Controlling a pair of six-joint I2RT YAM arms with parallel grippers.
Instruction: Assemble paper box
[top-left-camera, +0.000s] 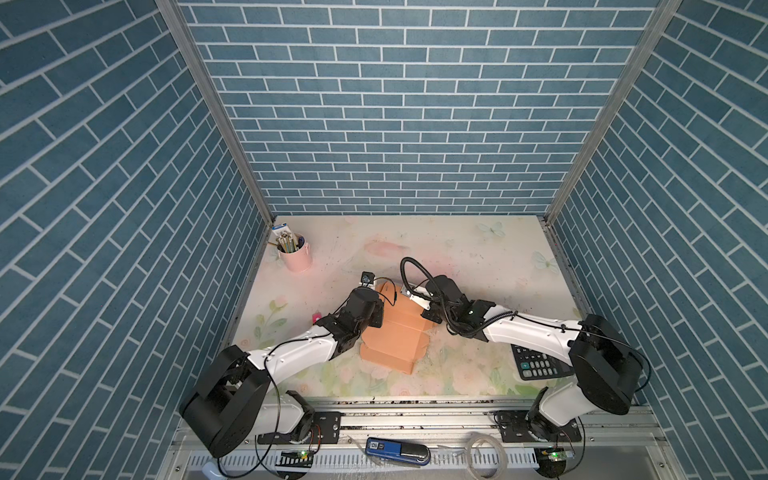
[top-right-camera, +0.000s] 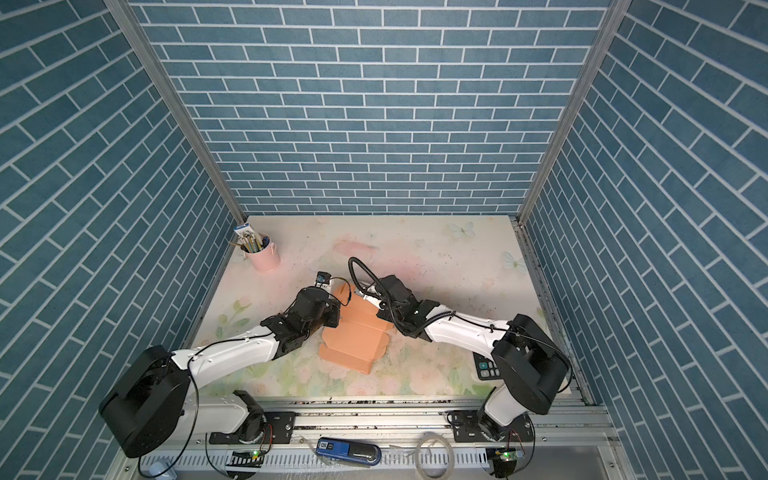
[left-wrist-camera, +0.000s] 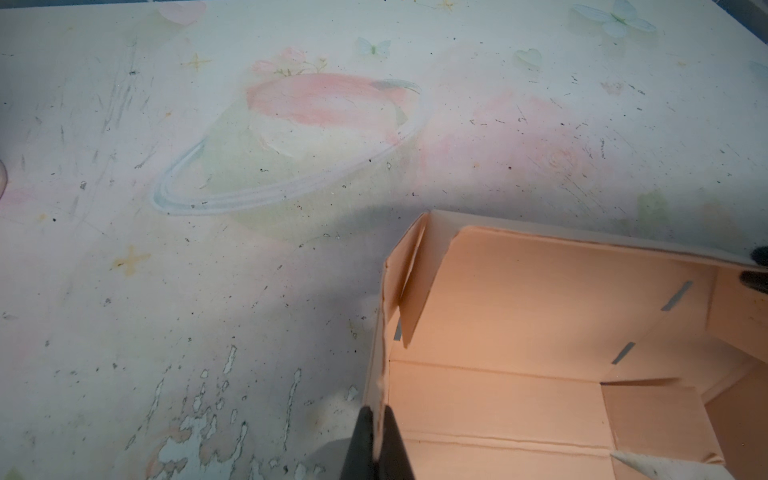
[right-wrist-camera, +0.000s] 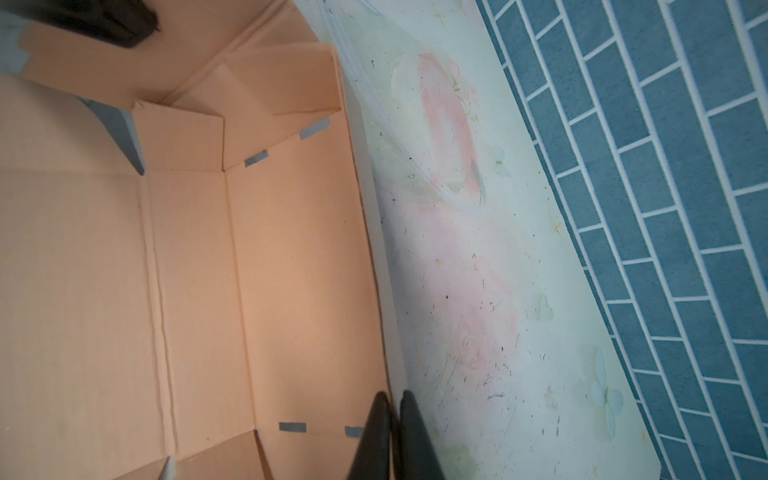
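The orange cardboard paper box (top-left-camera: 394, 340) sits partly folded in the middle of the table, between my two arms. Its back wall (right-wrist-camera: 308, 264) and left side wall (left-wrist-camera: 381, 344) are raised. Toward the front, a wide panel (top-right-camera: 352, 341) lies spread out. At the left wall's top edge, my left gripper is shut with the thin cardboard between its fingertips. My right gripper is shut on the back wall's upper edge. A corner flap (left-wrist-camera: 424, 272) is folded inside the back left corner. My grippers cover parts of the side walls from above.
A pink cup (top-left-camera: 296, 254) of pens and brushes stands at the back left. The calculator (top-left-camera: 540, 364) lies under my right arm. A blue tool (top-left-camera: 397, 450) rests beyond the front table edge. Behind the box, the table is clear.
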